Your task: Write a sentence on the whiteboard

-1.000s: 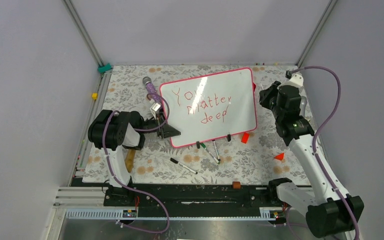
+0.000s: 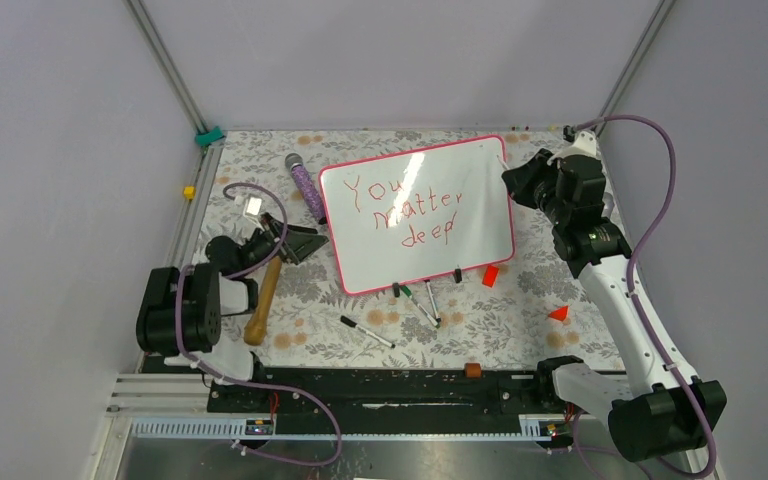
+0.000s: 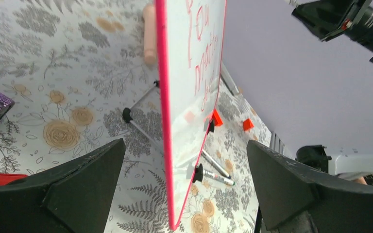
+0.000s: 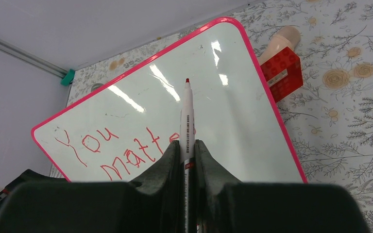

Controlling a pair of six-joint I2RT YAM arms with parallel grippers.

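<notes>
The whiteboard (image 2: 360,260), edged in pink, bears red handwriting reading "You matter deep". At its upper right corner in the top view is my right gripper (image 2: 510,180), shut on a white marker with a red tip (image 4: 187,116). In the right wrist view the marker points away from the fingers, over blank board as seen there; whether the tip touches cannot be told. My left gripper is open, just left of the board in the top view, and the board's pink left edge (image 3: 165,97) shows between its fingers without being gripped.
A purple microphone (image 2: 305,186) lies left of the board and a wooden stick (image 2: 263,305) beside the left arm. Several markers lie in front, one with a black cap (image 2: 368,332). A red block (image 4: 281,73) stands behind the board's edge. Orange pieces (image 2: 490,275) rest nearby.
My left gripper has opened off the board's left edge and drawn back to the left. The right gripper has moved slightly left, nearer the board's upper right corner. The writing looks the same.
</notes>
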